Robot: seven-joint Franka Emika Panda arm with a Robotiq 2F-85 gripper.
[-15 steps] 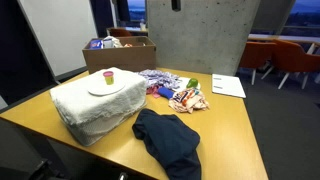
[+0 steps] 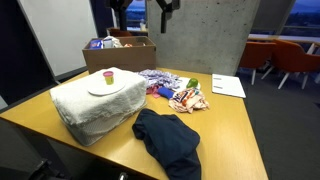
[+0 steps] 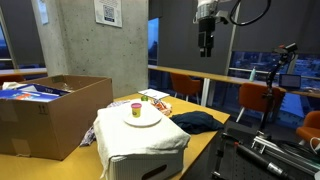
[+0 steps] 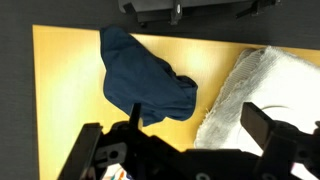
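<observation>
My gripper hangs high over the table, open, and nothing shows between its fingers. In exterior view 2 the gripper is well above the table, clear of everything on it. A dark navy cloth lies crumpled near the front of the table; from the wrist it shows as a folded dark cloth. Beside it stands a block draped with a white towel. On top rests a white plate carrying a small pink-and-yellow tub.
An open cardboard box with items in it stands at the back left. Patterned cloths lie in a heap behind the navy cloth, and white sheets lie at the far right. The table's right side is bare toward the front.
Both gripper fingers now show at the top of exterior view 1, where only a small dark tip showed before. The objects on the table have not moved.
</observation>
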